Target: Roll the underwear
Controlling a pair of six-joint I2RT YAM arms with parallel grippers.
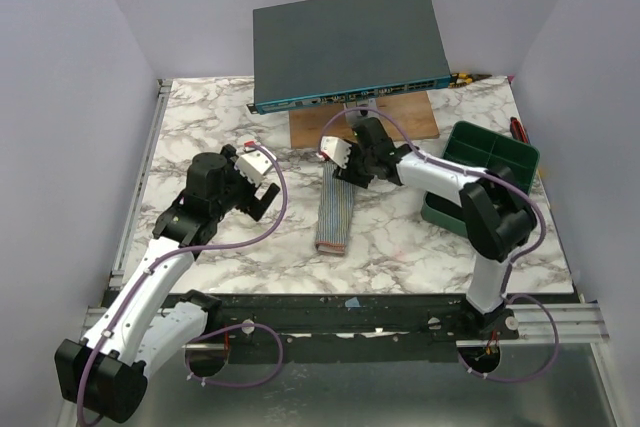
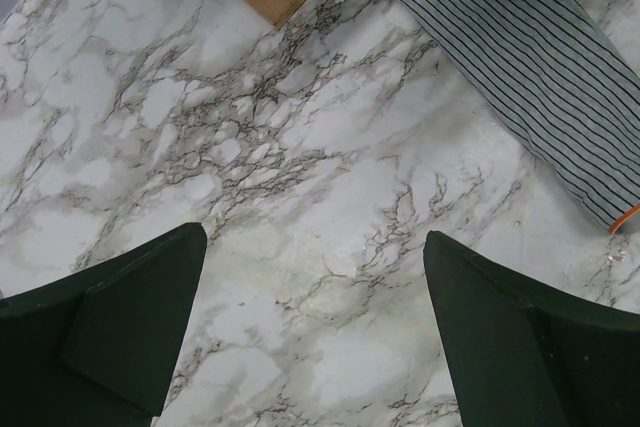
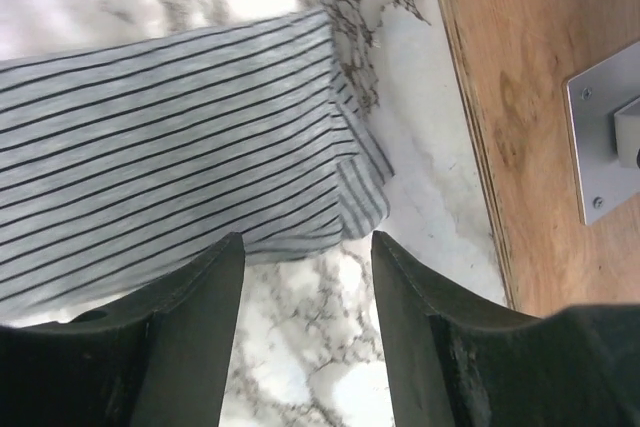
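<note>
The striped underwear (image 1: 334, 217) lies as a long folded strip, nearly front to back on the marble table; in the left wrist view it (image 2: 530, 77) shows an orange edge at its lower end. My right gripper (image 1: 350, 172) is over its back end, where layers of cloth (image 3: 250, 147) spread out; its fingers look part apart, and whether they hold cloth is unclear. My left gripper (image 1: 262, 197) stands open to the left of the underwear, with only bare marble between its fingers.
A wooden board (image 1: 410, 117) with a metal bracket lies behind the underwear, under a large dark screen (image 1: 350, 37). A green divided bin (image 1: 500, 157) stands on the right. The table's left and front are clear.
</note>
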